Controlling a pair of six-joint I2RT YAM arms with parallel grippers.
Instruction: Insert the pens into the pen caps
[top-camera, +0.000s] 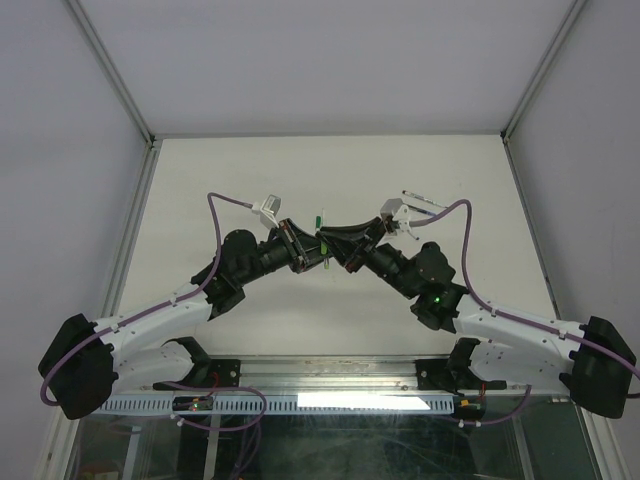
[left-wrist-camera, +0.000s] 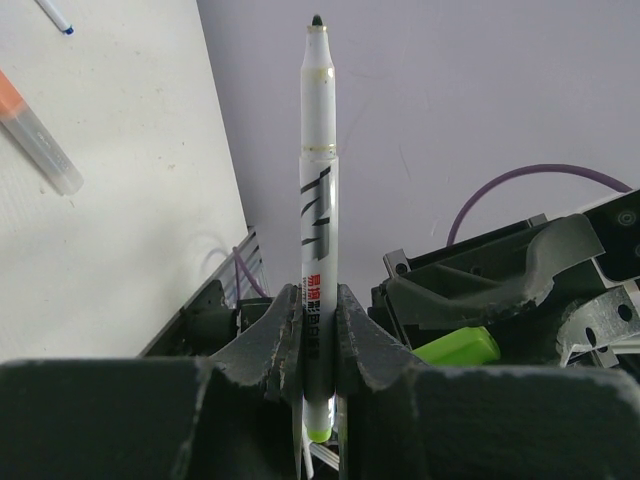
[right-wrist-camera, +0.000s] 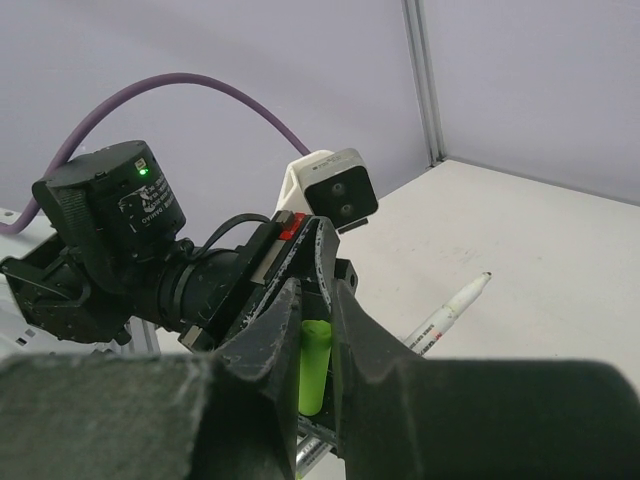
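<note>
A white marker pen (left-wrist-camera: 318, 220) with a dark bare tip stands in my left gripper, which is shut round its lower part. In the right wrist view this pen (right-wrist-camera: 440, 322) slants up to the right behind the fingers. My right gripper is shut on a bright green cap (right-wrist-camera: 314, 368). From the left wrist the same cap (left-wrist-camera: 462, 347) shows right of the pen's lower part, well away from its tip. In the top view the left gripper (top-camera: 318, 246) and right gripper (top-camera: 328, 240) are close together; whether they touch is unclear.
A dark green cap (top-camera: 319, 222) lies on the table (top-camera: 250, 170) just behind the grippers. Several pens (top-camera: 420, 210) lie at the back right. The left wrist view shows an orange-and-clear pen (left-wrist-camera: 40, 145) and a blue-ended one (left-wrist-camera: 55, 15). The back left is clear.
</note>
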